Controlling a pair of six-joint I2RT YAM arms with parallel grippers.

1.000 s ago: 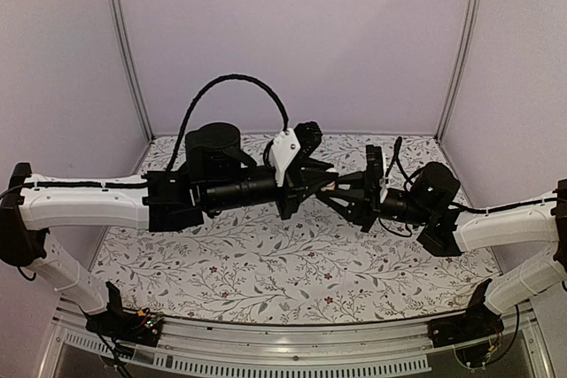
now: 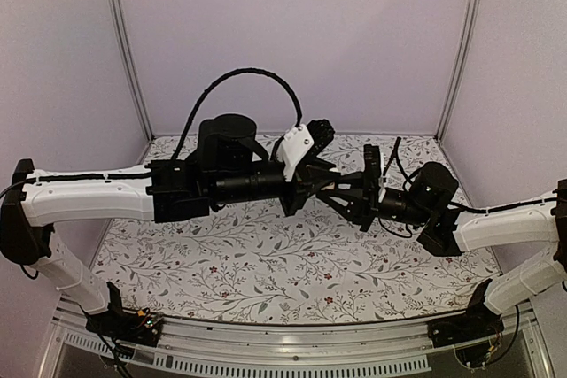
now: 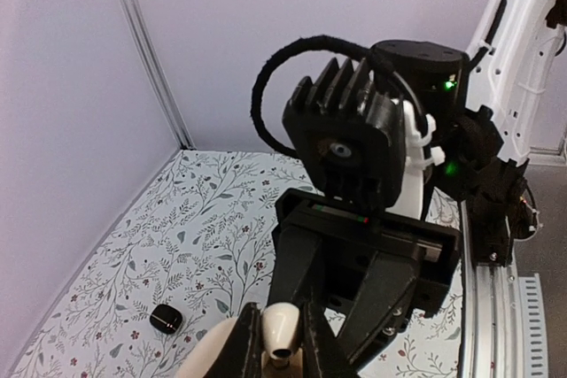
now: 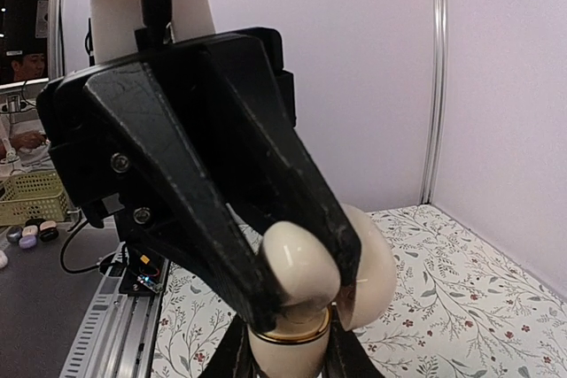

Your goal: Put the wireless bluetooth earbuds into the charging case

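Note:
A white earbud (image 4: 299,263) is pinched between the fingertips of my left gripper, which is shut on it. In the right wrist view it sits right at the gold-rimmed mouth of the white charging case (image 4: 288,356); whether it is in its slot cannot be made out. My right gripper (image 2: 326,196) is shut on the case's lower part, its dark fingers (image 4: 232,353) on either side. The case's rounded lid (image 4: 374,267) stands raised behind the left fingers. Both grippers meet above the table. The case's inside is hidden.
A small black box-like object (image 3: 166,318) lies on the patterned tabletop (image 2: 257,276), which is otherwise clear where it shows. Walls (image 2: 283,42) close in the back and sides. A basket (image 4: 34,196) stands outside, far off.
My left gripper and forearm have shifted a little to the right, and the gripper's angle has changed slightly. The right arm has hardly moved.

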